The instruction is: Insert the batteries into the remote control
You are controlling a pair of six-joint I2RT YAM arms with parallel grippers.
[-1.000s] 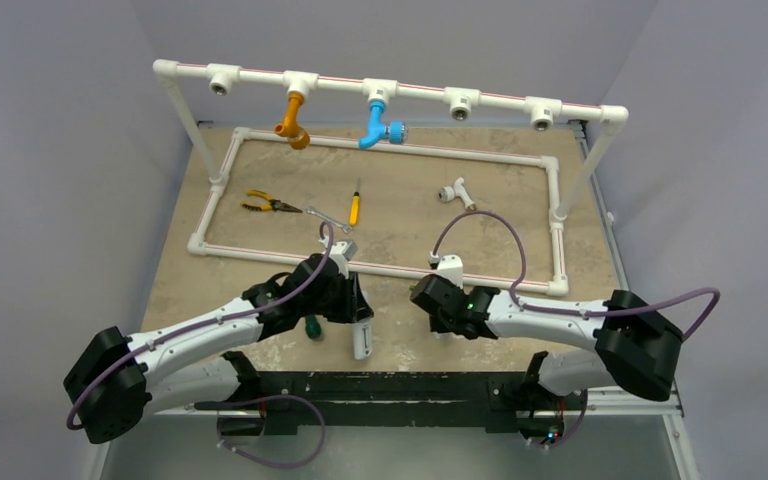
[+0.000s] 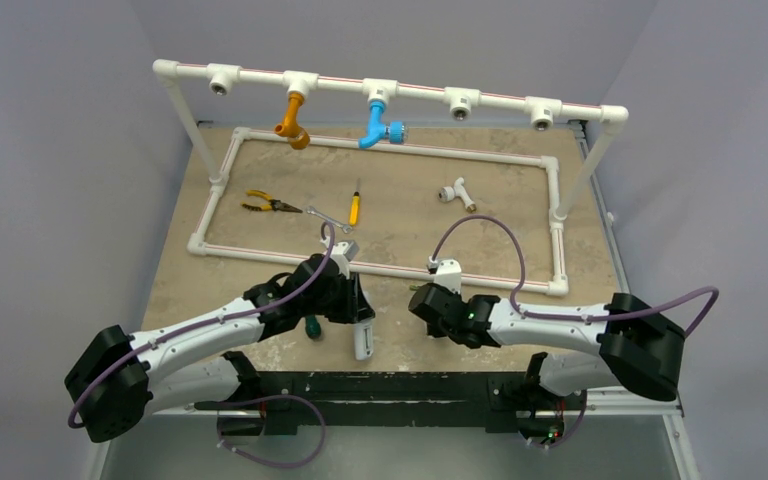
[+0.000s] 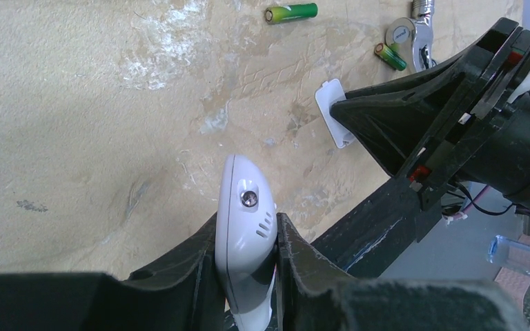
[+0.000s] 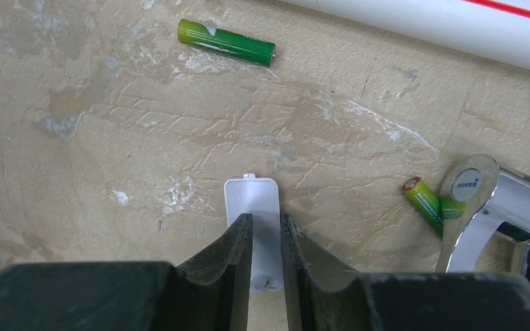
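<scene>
My left gripper is shut on the white remote (image 3: 245,200), held over the table's front. My right gripper is low at the white battery cover (image 4: 252,196) on the table; its fingers are close together over the cover, whether gripping it I cannot tell. A green battery (image 4: 226,43) lies beyond the cover; more batteries (image 4: 422,203) lie to its right, beside a chrome tool (image 4: 504,214).
A white pipe frame (image 2: 390,270) runs behind both grippers. Pliers (image 2: 270,203), a wrench (image 2: 328,217) and a yellow screwdriver (image 2: 355,208) lie farther back. A dark green handle (image 2: 313,326) lies left of the remote.
My right arm has shifted slightly toward the front and left in the top view. My left arm with the remote is still.
</scene>
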